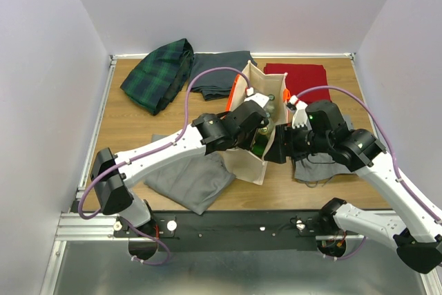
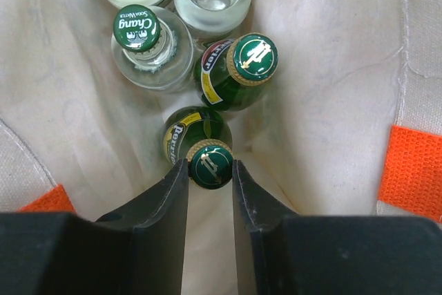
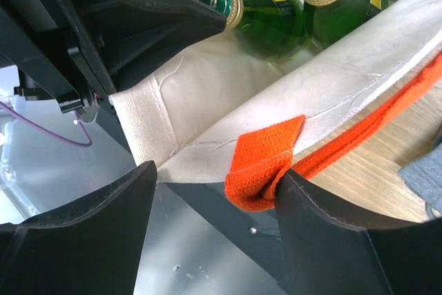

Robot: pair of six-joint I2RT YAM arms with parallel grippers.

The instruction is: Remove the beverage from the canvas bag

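The canvas bag (image 1: 243, 165) stands upright with its mouth open. Inside it, a green bottle (image 2: 195, 128) leans with its cap between the fingertips of my left gripper. Both fingertips reach the cap's sides; whether they grip it, I cannot tell. A second green bottle (image 2: 238, 70) stands beside it, with clear bottles (image 2: 153, 50) behind. At the bag's right side, my right gripper is open, the bag's rim and orange handle (image 3: 266, 157) between its fingers. The handle touches or nearly touches one of them.
A grey cloth (image 1: 193, 181) lies left of the bag, and another grey cloth (image 1: 324, 167) is under the right arm. Green plaid (image 1: 159, 77), dark grey (image 1: 221, 67) and red (image 1: 297, 79) cloths lie at the back. Bare table (image 1: 121, 122) shows at the left.
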